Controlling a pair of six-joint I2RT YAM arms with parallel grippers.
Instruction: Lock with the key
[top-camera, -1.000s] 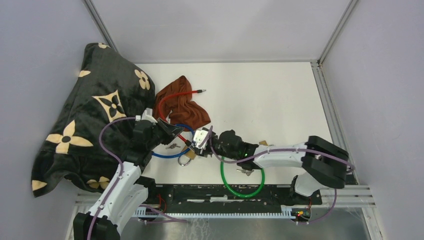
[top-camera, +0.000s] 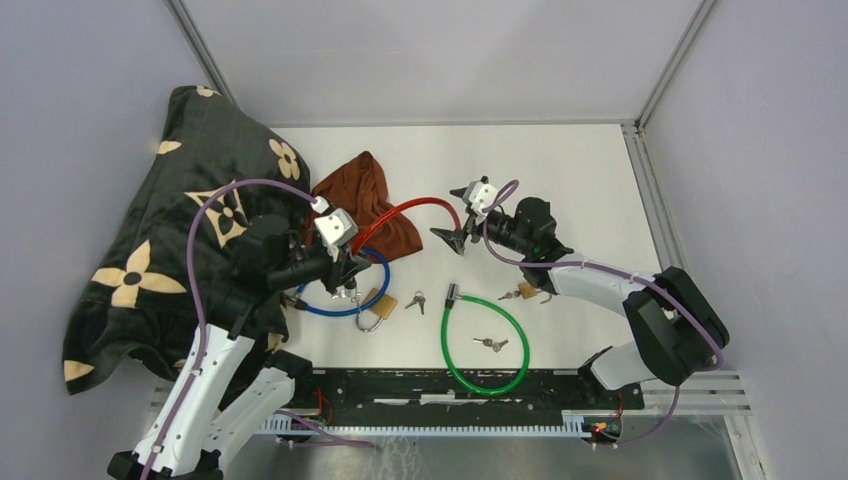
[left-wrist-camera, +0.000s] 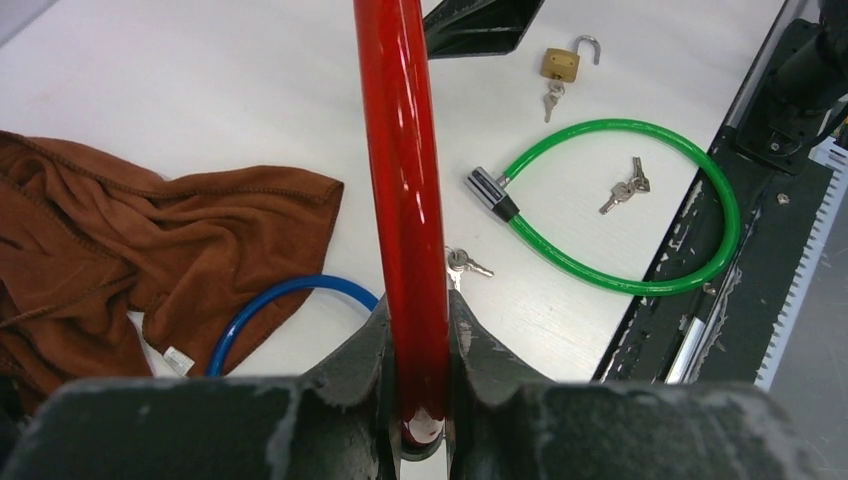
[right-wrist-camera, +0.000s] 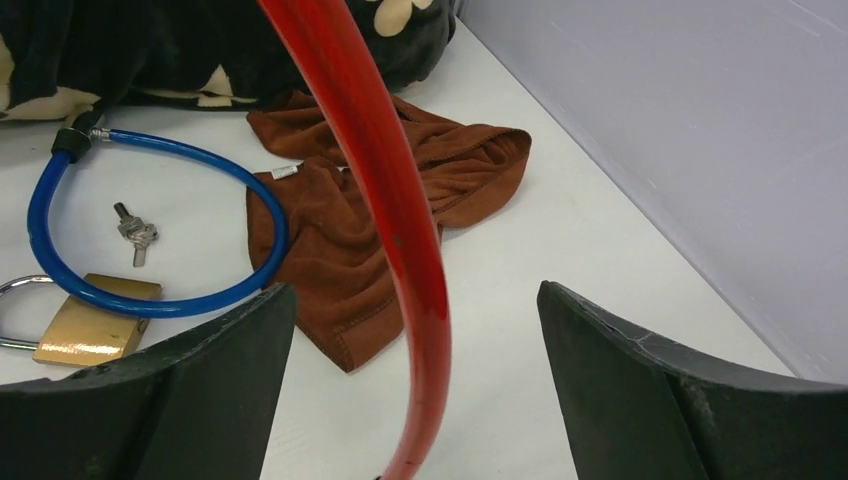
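Observation:
A red cable lock (top-camera: 405, 203) arches from my left gripper (top-camera: 352, 262) to the right gripper. In the left wrist view, my left gripper is shut on the red cable (left-wrist-camera: 400, 180), with a metal piece visible low between the fingers. My right gripper (top-camera: 455, 233) is open around the hanging red cable, which runs between its fingers without visible contact. Keys (top-camera: 417, 300) lie on the table, with more keys (left-wrist-camera: 628, 188) inside the green cable loop and others (right-wrist-camera: 137, 233) inside the blue loop.
Blue (top-camera: 340, 312) and green (top-camera: 525, 345) cable locks, brass padlocks (top-camera: 380, 305) (left-wrist-camera: 560, 64) and a brown cloth (top-camera: 355, 180) lie on the table (top-camera: 570, 160). A dark patterned blanket (top-camera: 150, 270) fills the left side. The back right is clear.
The red cable has been raised and swung rightward from over the cloth. My right gripper moved back and right from the cable's near end and now surrounds its arched part.

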